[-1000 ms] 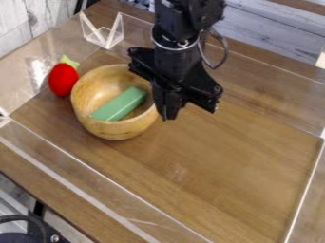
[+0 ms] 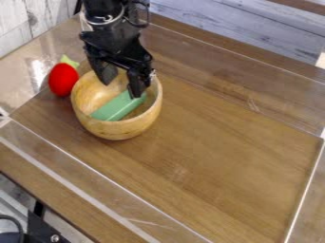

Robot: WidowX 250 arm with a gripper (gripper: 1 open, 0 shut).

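My black gripper [image 2: 117,76] hangs low over the wooden bowl [image 2: 117,130], its lower part reaching down into the bowl's back. Inside the bowl lies a green oblong object [image 2: 120,107], tilted along a diagonal. The gripper's fingertips are dark and partly overlap the bowl, so their contact with the green object is unclear. A red object with a green top [image 2: 64,79], like a strawberry or vegetable, sits just left of the bowl.
The wooden table [image 2: 229,152] is clear to the right and front. A white wall or backboard runs along the back, and dark cables show at the lower left corner.
My gripper has moved left from the middle of the view to over the bowl.
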